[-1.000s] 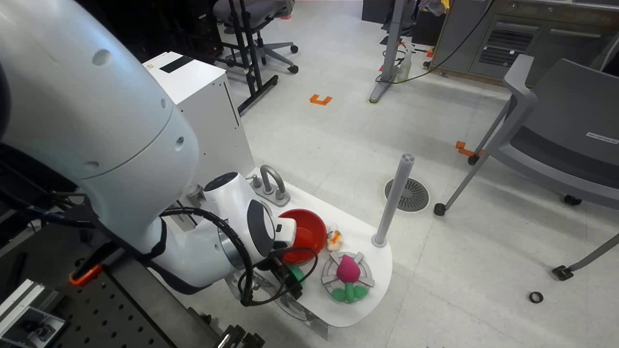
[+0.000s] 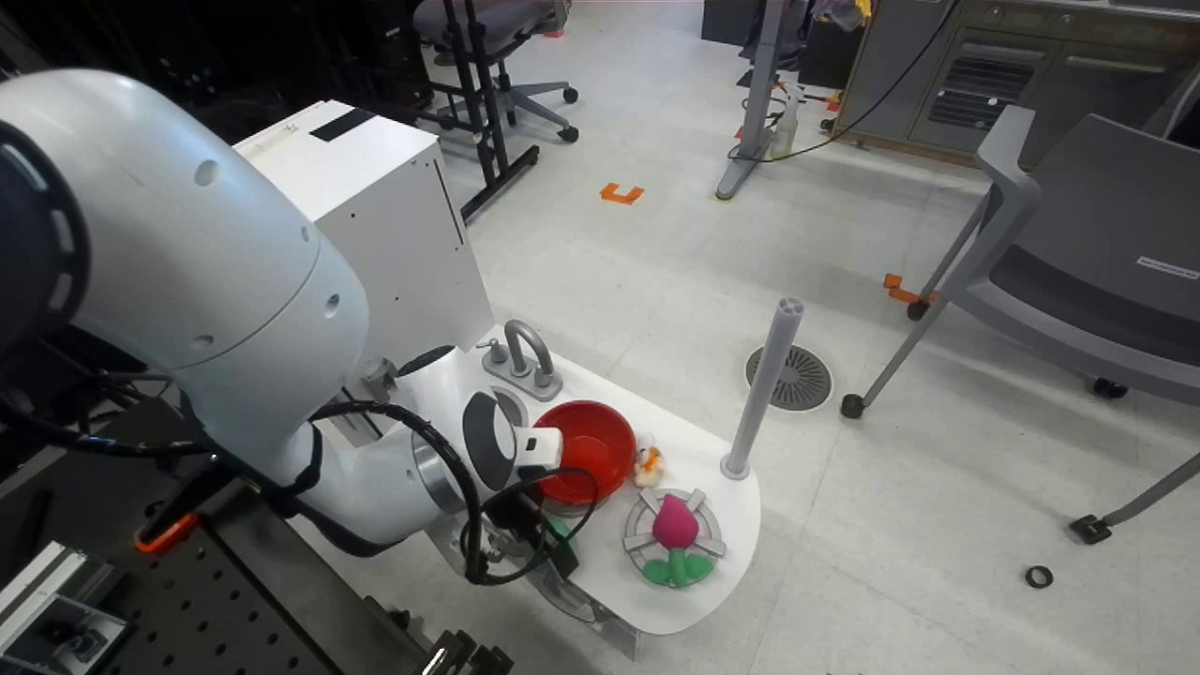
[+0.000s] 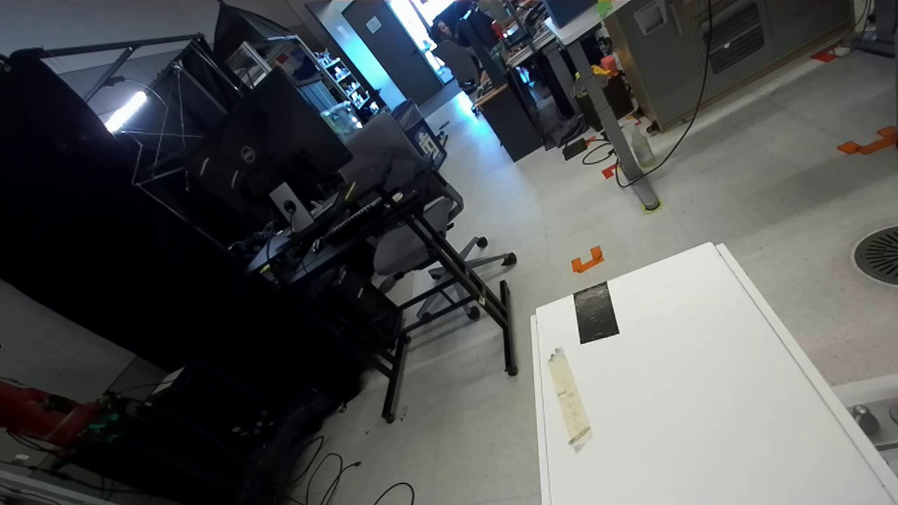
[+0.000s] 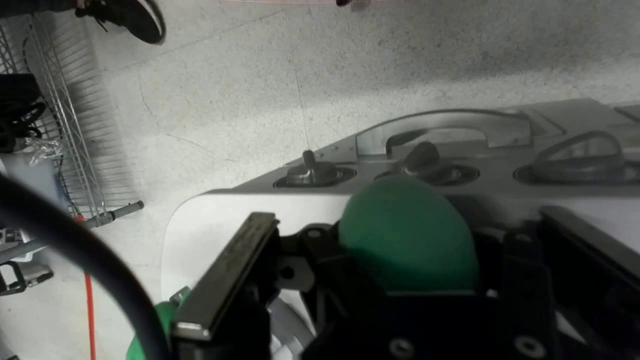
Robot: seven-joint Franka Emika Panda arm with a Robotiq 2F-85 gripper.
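Note:
In the wrist view, a rounded green object [image 4: 408, 234] sits between the widely spaced fingers of my gripper. The gripper is closed on it from both sides, holding it. Exterior view 1 shows the gripper [image 2: 547, 547] low over the white countertop [image 2: 641, 613], beside a red bowl [image 2: 602, 439]. Only a sliver of the green object shows there, the rest being hidden by the gripper and cable. A pink toy with green leaves [image 2: 675, 523] lies on the grey burner [image 2: 637, 544].
A small white and orange toy [image 2: 649, 462] stands right of the bowl. The grey faucet [image 2: 529, 362] and an upright grey post [image 2: 765, 388] rise from the counter. Stove knobs [image 4: 312, 171] and a handle [image 4: 444, 126] line its front edge.
My gripper has shifted slightly left in exterior view 1, and the arm's upper part has swung left and down. A little more of the red bowl shows. Less of the green object shows.

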